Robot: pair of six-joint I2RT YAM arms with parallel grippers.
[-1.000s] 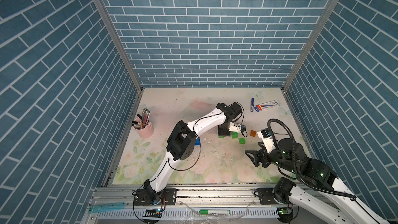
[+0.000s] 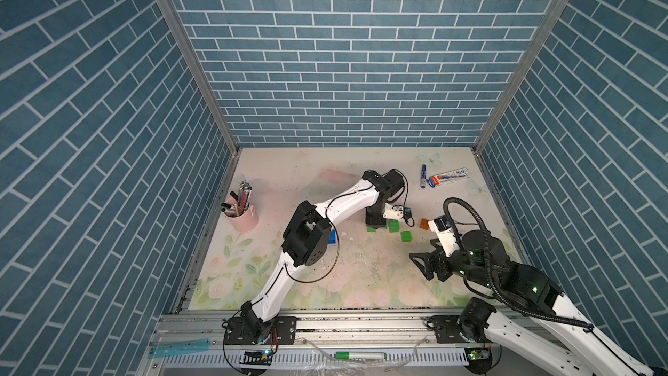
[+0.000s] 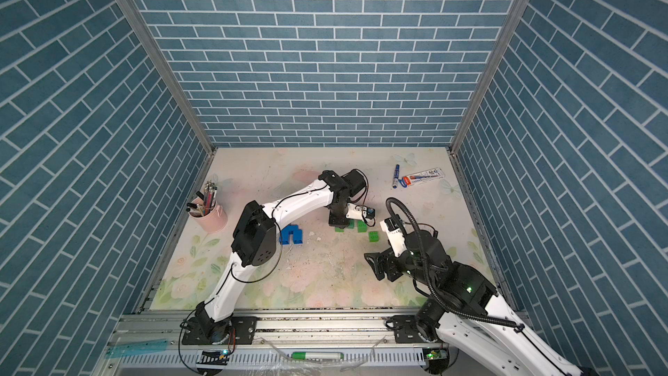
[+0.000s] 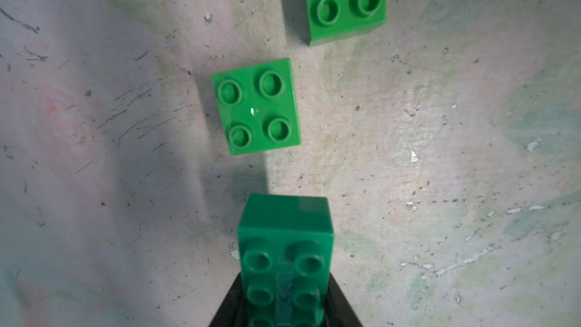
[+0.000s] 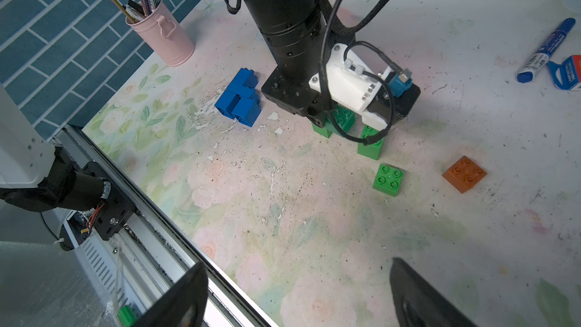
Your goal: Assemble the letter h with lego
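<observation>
In the left wrist view my left gripper is shut on a green brick (image 4: 285,230), held above the table just below a loose 2x2 green brick (image 4: 257,106); another green brick (image 4: 345,3) lies beyond it. A further green brick (image 5: 387,179) and an orange brick (image 5: 464,173) lie on the table. Blue bricks (image 5: 239,97) stand grouped left of the left gripper, their shape partly clear in the top right view. My right gripper (image 2: 422,264) is open and empty over the right front of the table.
A pink pen cup (image 2: 243,217) stands at the left; a blue marker (image 2: 423,176) and a packet (image 2: 452,175) lie at the back right. The front middle of the table (image 2: 362,278) is clear.
My left arm has shifted slightly around the green bricks in the top left view. The right arm has moved very slightly.
</observation>
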